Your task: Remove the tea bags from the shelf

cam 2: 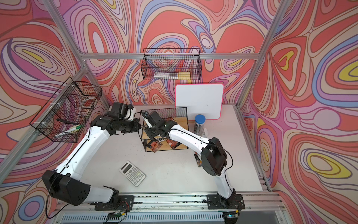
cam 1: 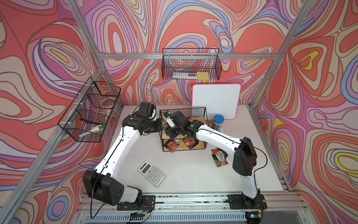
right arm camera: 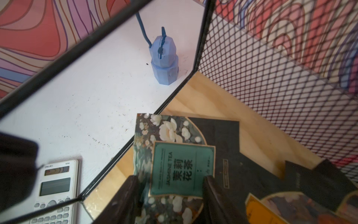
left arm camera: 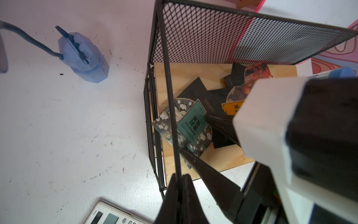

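Note:
The wire shelf (cam 1: 184, 148) with wooden boards holds tea bags on two levels. My left gripper is shut at the shelf's left side, at its black frame bar. My right gripper is inside the shelf, part open, its fingers either side of the green-labelled jasmine tea bag (left arm camera: 192, 121); whether they touch it I cannot tell. An orange-labelled tea bag (right arm camera: 264, 209) and dark packets lie to its right. Red tea bags (cam 1: 190, 141) lie on the lower level. More packets (cam 1: 220, 156) lie on the table at the right.
A calculator (cam 1: 151, 172) lies front left. A blue faceted object (right arm camera: 164, 63) stands left of the shelf. A blue-lidded container (cam 1: 218, 121) and whiteboard (cam 1: 216, 99) stand at the back right. The table's front middle is clear. Wire baskets (cam 1: 89, 134) hang on the frame.

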